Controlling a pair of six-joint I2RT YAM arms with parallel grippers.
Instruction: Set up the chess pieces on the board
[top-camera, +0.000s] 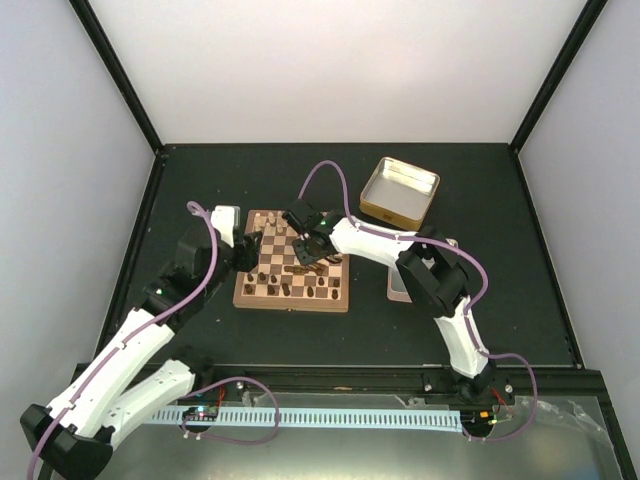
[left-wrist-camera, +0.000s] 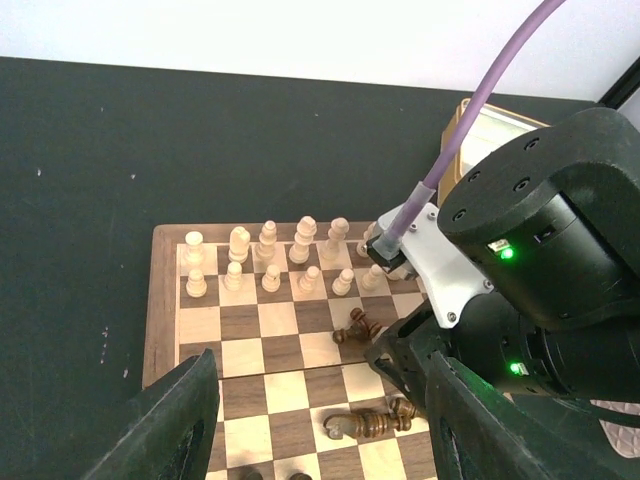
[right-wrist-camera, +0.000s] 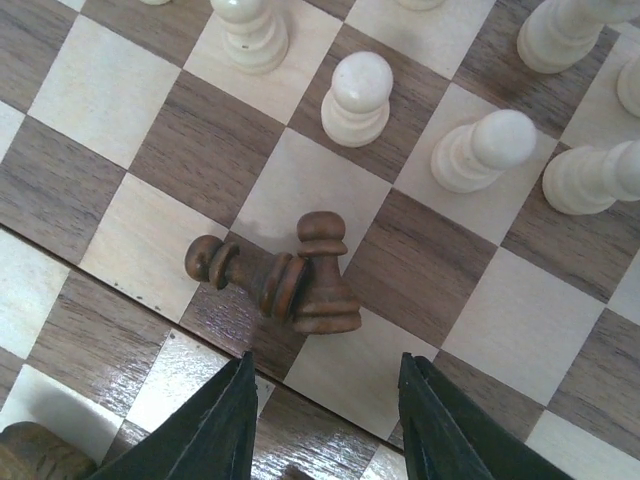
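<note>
On the chess board (top-camera: 292, 306) white pieces (left-wrist-camera: 305, 240) stand in two rows at the far side. Dark pieces (top-camera: 285, 290) stand near the front edge. Mid-board, two dark pawns (right-wrist-camera: 325, 285) lie touching each other in the right wrist view. More dark pieces (left-wrist-camera: 370, 424) lie on their sides closer to the front. My right gripper is above the board, open and empty, with the two pawns ahead of its fingertips. My left gripper is at the board's left side, its fingers apart with nothing seen held between them.
A golden tin (top-camera: 400, 195) stands behind and right of the board. A pale tray (top-camera: 398, 287) sits to the right, partly covered by the right arm. The right arm reaches low across the board's right half. Dark table is free on the far left and right.
</note>
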